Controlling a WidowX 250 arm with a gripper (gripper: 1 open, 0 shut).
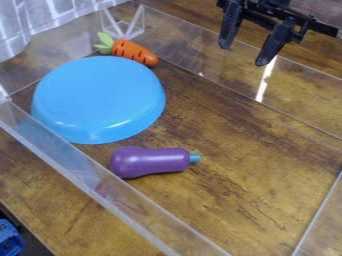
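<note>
A black gripper (250,48) hangs at the top right with its two fingers spread apart and nothing visible between them. Inside a clear-walled enclosure lie a blue upturned bowl or disc (96,95) on the left, an orange toy carrot (131,52) behind it, and a purple toy eggplant (150,161) toward the front. The gripper is well above and apart from all three.
Transparent walls (94,200) border the wooden floor (254,190). The floor's middle and right are bare. A white cloth (27,25) is at the top left, and a small blue object (7,238) sits outside at the lower left.
</note>
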